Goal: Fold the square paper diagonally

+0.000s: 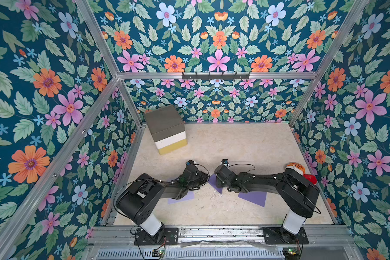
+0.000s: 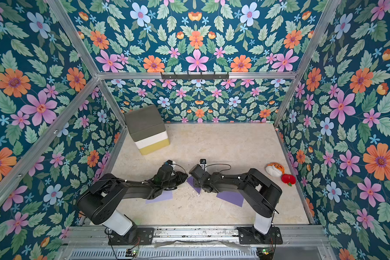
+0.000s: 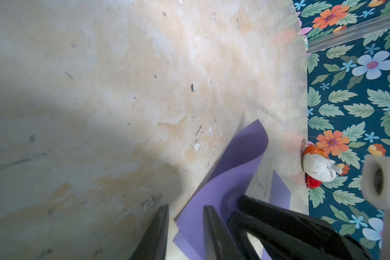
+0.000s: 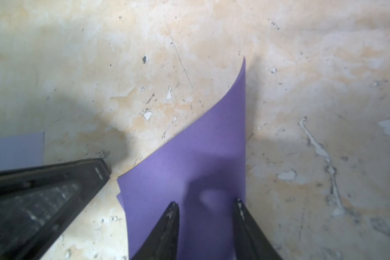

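A purple paper (image 4: 208,151) lies bent over on itself between my two arms, with a curled edge (image 3: 242,151) lifted off the table and a second layer peeking out at one corner. My right gripper is over this paper with its fingertips apart; I see nothing clearly pinched between them. My left gripper is open beside the folded paper's corner, fingertips apart. In the top views both wrists face each other and partly hide the paper.
Lighter purple sheet (image 1: 181,198) under the left arm, purple sheet (image 1: 252,198) under the right. Stacked box (image 1: 164,130) at back left; orange-white object (image 2: 273,169) and red object (image 2: 288,179) at the right edge. Table centre-back is clear.
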